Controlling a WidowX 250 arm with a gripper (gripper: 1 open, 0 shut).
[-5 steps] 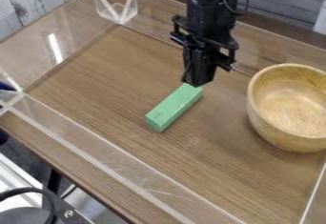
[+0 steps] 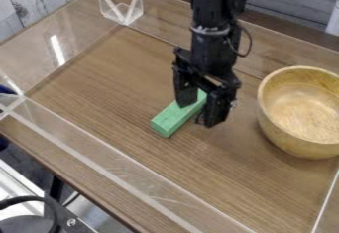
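Observation:
My black gripper [image 2: 203, 100] hangs from the top of the view and is low over the wooden table, open, at the upper right end of a green oblong block [image 2: 173, 118]. The block lies diagonally on the table and its upper end is partly hidden by the gripper. Whether the fingers touch it I cannot tell.
A large pale wooden bowl [image 2: 298, 113] sits at the right. A clear, angular container [image 2: 119, 9] stands at the back left. Cables and a dark object lie off the table's lower left edge. The left and front of the table are clear.
My gripper has come down and forward toward the viewer, from above and behind the green block to low at its upper end. The block looks unmoved.

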